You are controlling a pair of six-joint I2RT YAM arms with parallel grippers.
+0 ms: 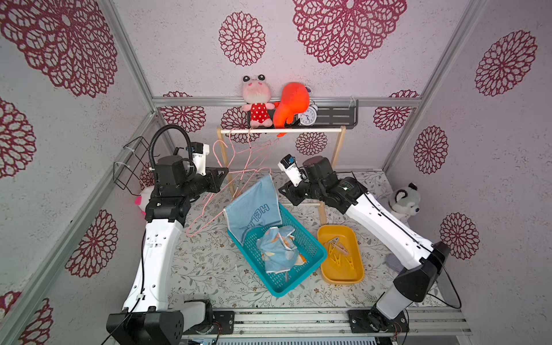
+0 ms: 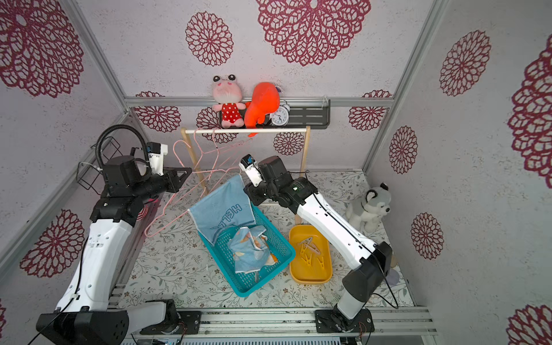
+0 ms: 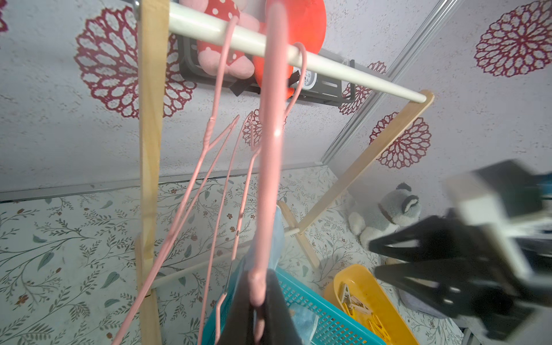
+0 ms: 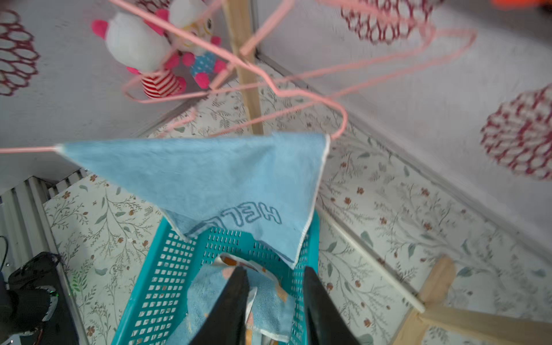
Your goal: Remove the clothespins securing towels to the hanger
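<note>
My left gripper [image 1: 224, 174] is shut on the wire of a pink hanger [image 3: 273, 143], whose hook end rises in front of the left wrist camera. From that hanger droops a light blue towel [image 4: 230, 189] with dark lettering, over the teal basket [image 1: 315, 248]. One towel corner meets the bent end of the hanger; no clothespin shows on it. My right gripper is open, right of the towel, its fingers [image 4: 233, 302] apart with nothing between them. Several clothespins [image 1: 336, 253] lie in the yellow tray [image 1: 355, 276].
A crumpled towel [image 1: 277, 250] lies in the basket. Behind, a rack with a white rail [image 1: 322, 130] carries other pink hangers. Plush toys and a clock sit on the shelf above. The table's left front is clear.
</note>
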